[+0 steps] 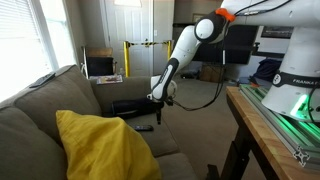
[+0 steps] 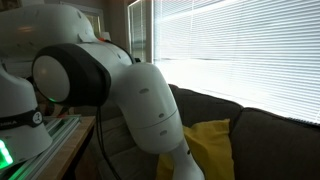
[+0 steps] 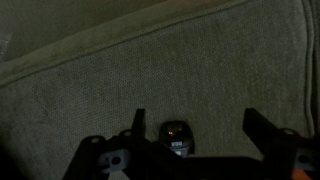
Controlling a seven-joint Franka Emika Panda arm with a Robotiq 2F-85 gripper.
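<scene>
A dark remote-like object lies on the sofa seat, near the yellow cushion in exterior view 1. The end of a black object, which looks like the same thing, shows low in the wrist view, closer to the left finger than to the right one. My gripper is open above the seat fabric, its fingers wide apart and nothing held between them. From the side, the gripper hangs just behind and to the right of the dark object. In exterior view 2 the gripper is hidden.
A yellow cushion covers the near part of the grey sofa. Another dark, slim object rests on the sofa's backrest. A wooden table edge stands at right. Open floor lies between sofa and table.
</scene>
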